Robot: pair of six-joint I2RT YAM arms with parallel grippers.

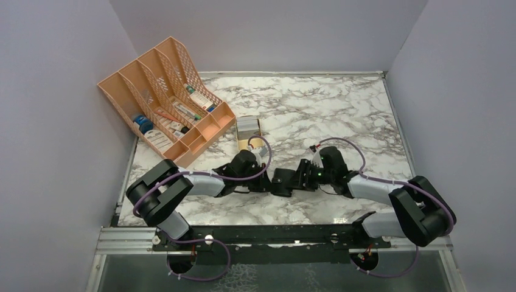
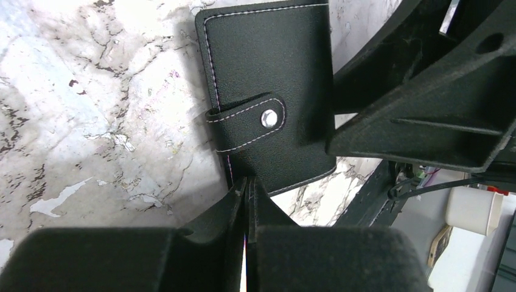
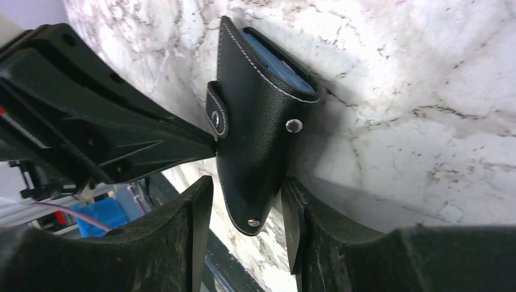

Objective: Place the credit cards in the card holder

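Observation:
A black stitched card holder (image 1: 283,182) lies on the marble table between my grippers; in the left wrist view its snap strap (image 2: 243,128) faces up, and the right wrist view shows a blue insert (image 3: 274,61) inside it. My left gripper is shut, its tips against the holder's lower left, nothing seen between them. My right gripper stands part open at the holder's opposite side, its tips low along it. Behind the left gripper, an open box (image 1: 247,125) holds a grey stack, probably cards.
A peach organizer (image 1: 210,129) with bottles and tubes stands at the back left. The table's back and right are otherwise clear. The front edge (image 1: 274,234) runs just below the grippers.

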